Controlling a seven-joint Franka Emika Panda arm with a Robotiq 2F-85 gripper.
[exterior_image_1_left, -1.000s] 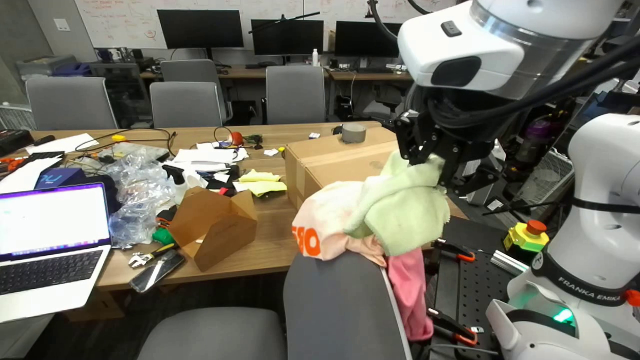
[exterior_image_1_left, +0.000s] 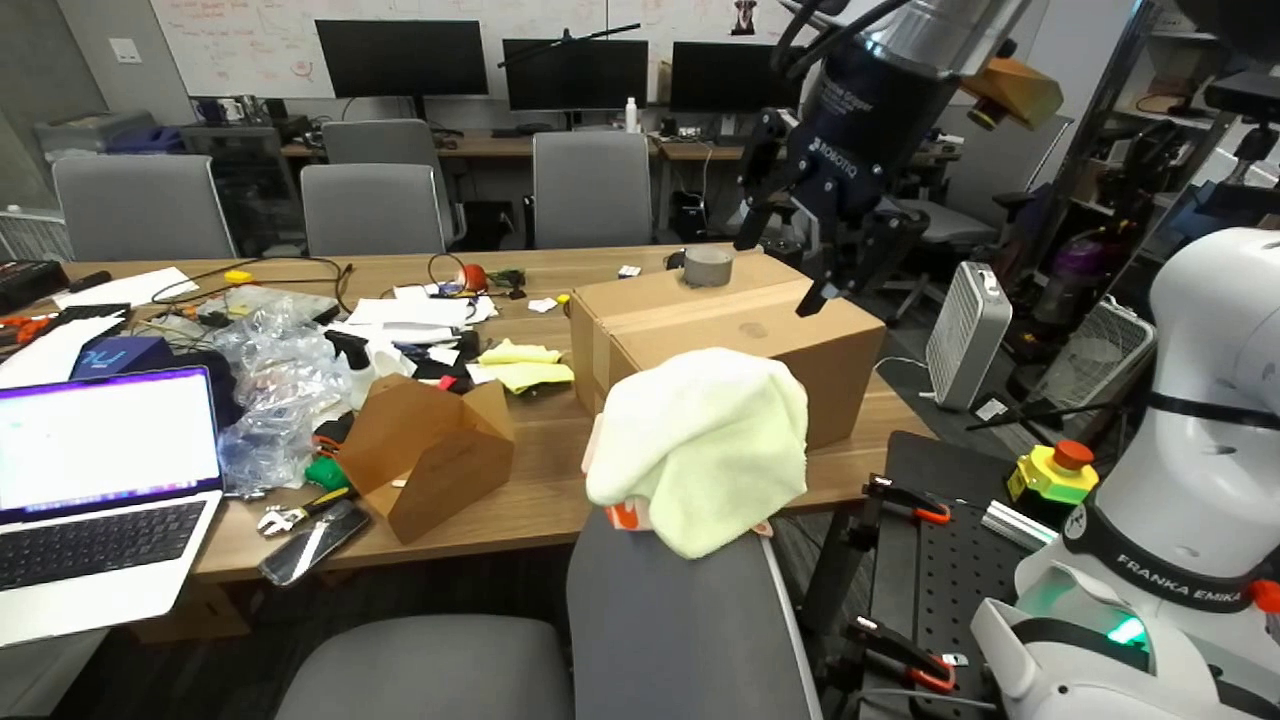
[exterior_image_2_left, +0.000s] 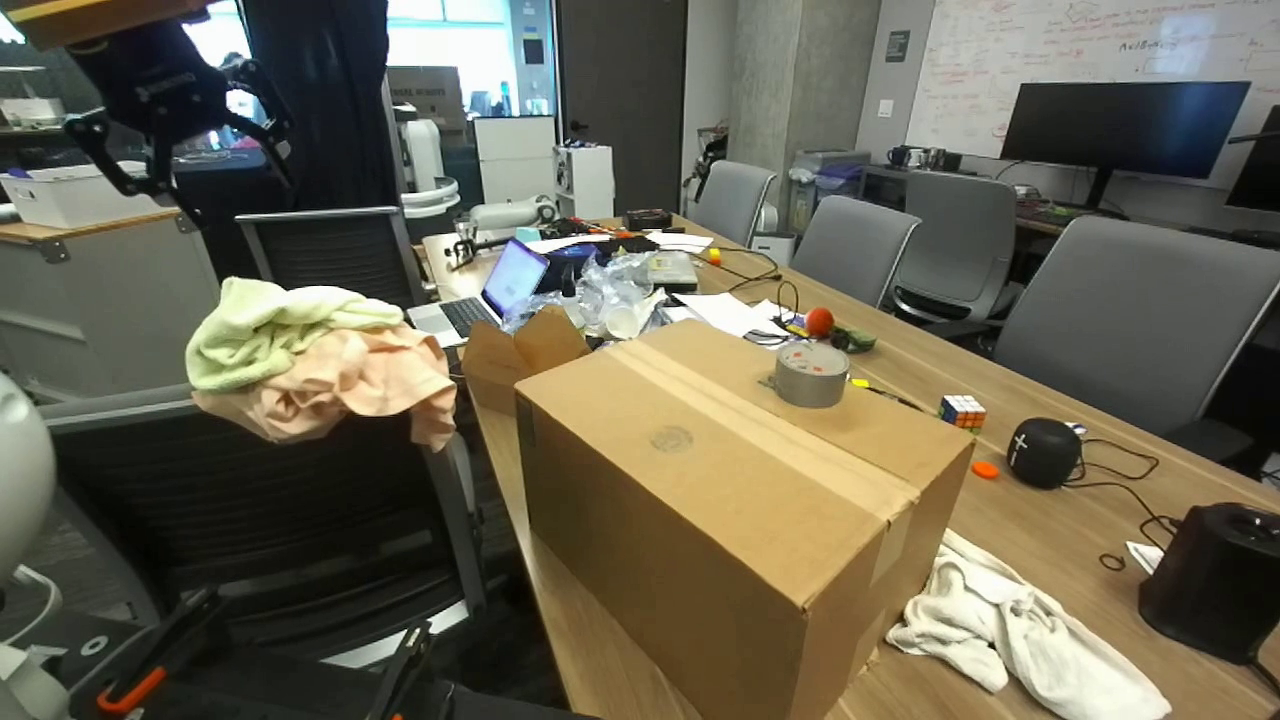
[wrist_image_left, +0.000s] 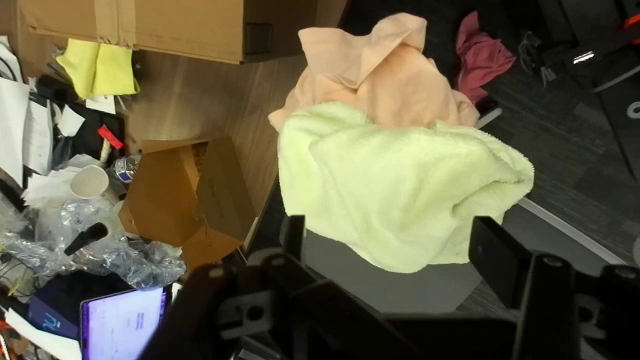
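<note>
A pale green towel (exterior_image_1_left: 708, 450) lies draped over the top of a grey chair back (exterior_image_1_left: 684, 612). Under it bunches a peach cloth (exterior_image_2_left: 348, 378), better seen in the second exterior view and the wrist view. Higher up, clear of both cloths, my gripper (exterior_image_1_left: 786, 264) has its fingers apart and grips nothing. From the wrist, the green towel (wrist_image_left: 396, 180) shows beyond the gap between the fingertips. A dark pink cloth (wrist_image_left: 483, 57) appears low down, apparently on the floor beside the chair.
A large cardboard box (exterior_image_2_left: 708, 468) with a tape roll (exterior_image_2_left: 812, 374) on top stands on the table close to the chair. An open brown carton (exterior_image_1_left: 426, 450), a laptop (exterior_image_1_left: 108, 480) and clutter fill the table's left. Clamps (exterior_image_1_left: 906, 654) sit by the robot base.
My gripper has let go of the green towel and risen away. The towel now spreads over the peach cloth. The pink cloth no longer hangs at the chair's right side.
</note>
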